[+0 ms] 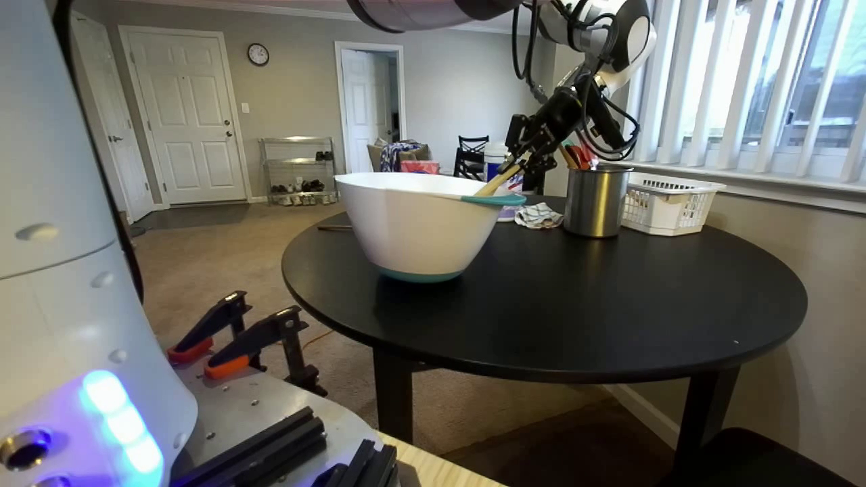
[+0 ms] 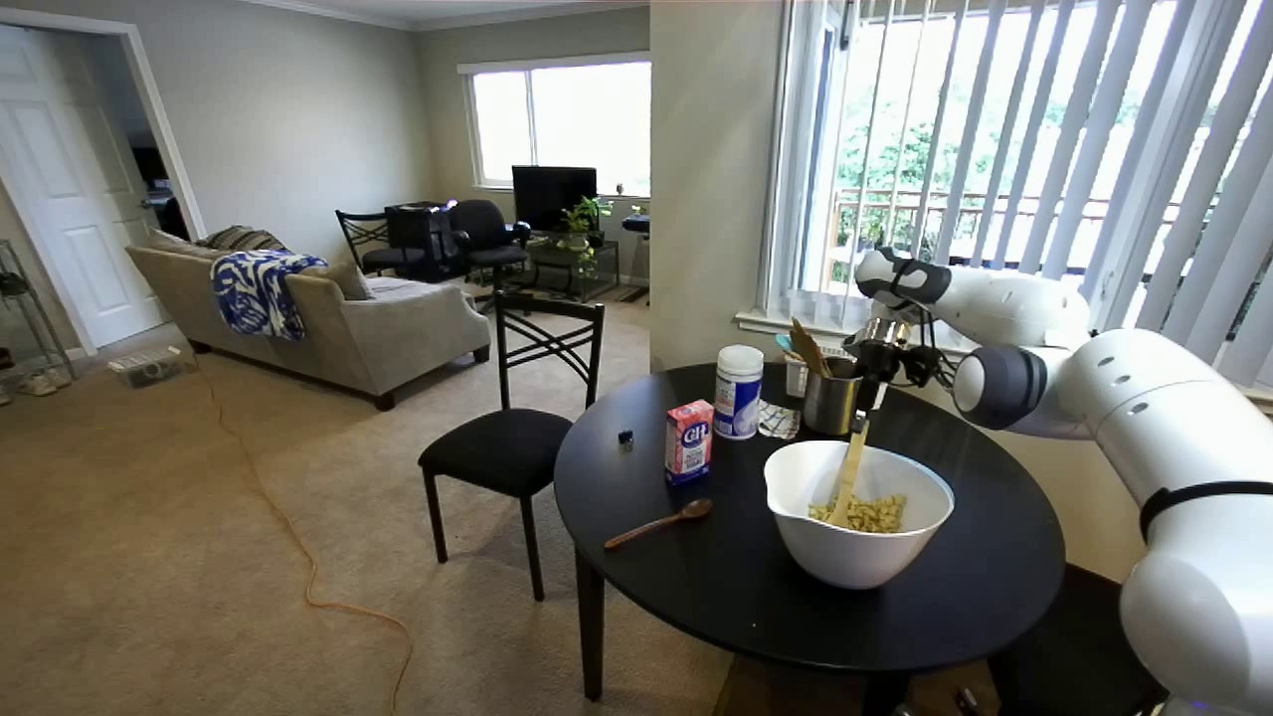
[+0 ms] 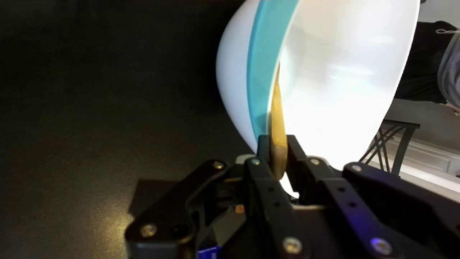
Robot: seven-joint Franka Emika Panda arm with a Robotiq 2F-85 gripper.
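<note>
A wooden utensil [image 2: 850,471] leans inside the white bowl [image 2: 859,566], its lower end among yellowish bits of food [image 2: 880,514]. My gripper is shut on the upper end of its handle, just outside the bowl's teal-marked rim [image 3: 261,77]. In the first exterior view the gripper [image 1: 523,154] sits above and to the right of the bowl [image 1: 422,231], with the handle [image 1: 499,180] slanting down over the teal edge. From the wrist, the bowl's wall hides the utensil's lower part.
Behind the bowl stand a metal canister of utensils [image 2: 831,402], a white tub [image 2: 739,392] and a red-and-blue box [image 2: 688,442]. A brown wooden spoon [image 2: 659,521] lies left of the bowl. A white basket [image 1: 670,201] sits near the window. The table's right side [image 1: 674,300] is clear.
</note>
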